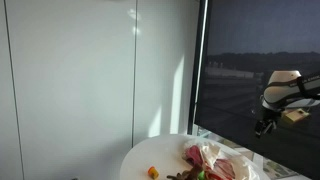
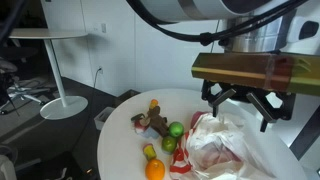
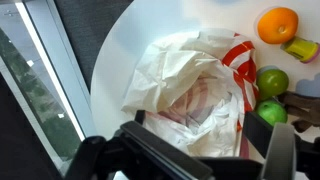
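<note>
My gripper [image 2: 240,110] hangs above the round white table, its dark fingers spread apart and nothing visible between them. Beneath it lies a crumpled white bag or wrapper [image 3: 185,80] with red-striped parts. An orange [image 3: 277,25], a small yellow-green jar or can [image 3: 300,48] and two green fruits, one [image 3: 271,82] beside the other [image 3: 271,111], lie along one side of the wrapper. A brown object [image 2: 157,122], too unclear to name, rests beyond the green fruits. In exterior view 1 the gripper [image 1: 265,127] stands to the right, higher than the tabletop.
The white table [image 3: 125,60] has bare surface around the wrapper, near its curved edge. A small orange item [image 2: 154,103] sits toward its far side. Another white table [image 2: 35,33] and a chair [image 2: 35,100] stand off to the left. A large dark panel [image 1: 235,100] rises behind the arm.
</note>
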